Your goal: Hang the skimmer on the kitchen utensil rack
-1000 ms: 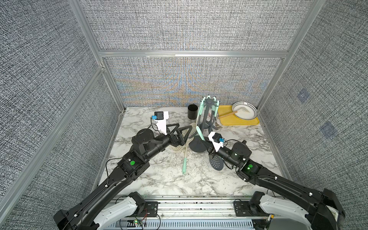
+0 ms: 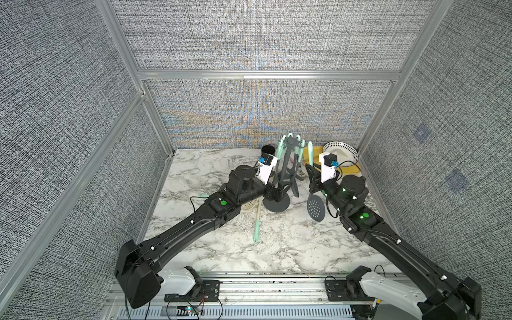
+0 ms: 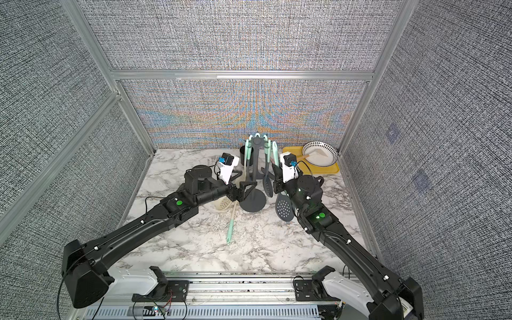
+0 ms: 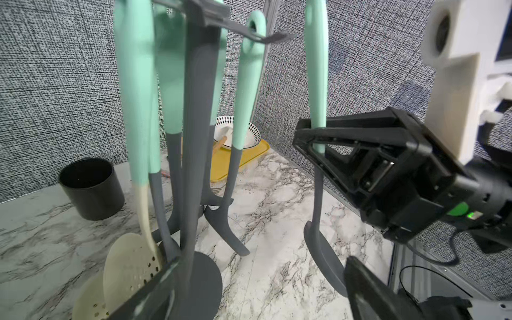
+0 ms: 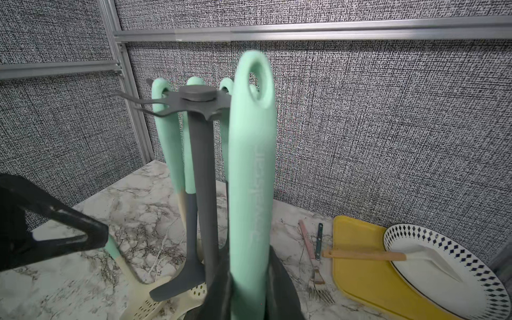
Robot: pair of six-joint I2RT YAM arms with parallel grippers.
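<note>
The skimmer (image 2: 315, 208), with a dark perforated head and mint handle (image 5: 249, 176), hangs upright from my right gripper, which is shut on its handle. The dark utensil rack (image 5: 205, 160) stands in the middle holding several mint-handled utensils; the skimmer is just right of it, its handle top near the height of the rack's hooks (image 4: 256, 36). My left gripper (image 2: 282, 189) is low at the rack's left front, fingers apart, with the rack's post between or just beyond its blurred fingers in the left wrist view.
A yellow tray (image 5: 352, 266) with a patterned plate (image 5: 480, 288) and wooden-handled utensil sits back right. A black cup (image 4: 91, 192) stands behind the rack. Loose utensils lie on the left and front middle of the marble table (image 2: 197, 250).
My right gripper has raised the skimmer and moved it back and right, its handle now more upright. My left gripper has moved right toward the rack.
</note>
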